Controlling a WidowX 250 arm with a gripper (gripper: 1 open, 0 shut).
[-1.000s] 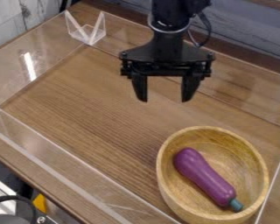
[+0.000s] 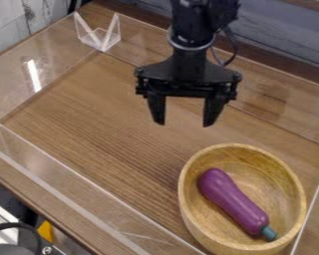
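Note:
My black gripper (image 2: 186,100) hangs over the upper middle of the wooden table (image 2: 76,129), open, its two fingers spread wide with nothing visible between them. Below and to the right of it, a round tan bowl (image 2: 199,219) holds a purple eggplant-like object (image 2: 231,199) with a teal stem end, lying diagonally.
A clear wire or plastic holder (image 2: 99,30) stands at the upper left. The left and middle of the table are clear. A dark object with a cable (image 2: 13,239) sits at the lower left corner. A raised edge runs along the back right.
The gripper has shifted slightly from its earlier position, with a small change in the pose of its fingers. The bowl and purple object are unmoved.

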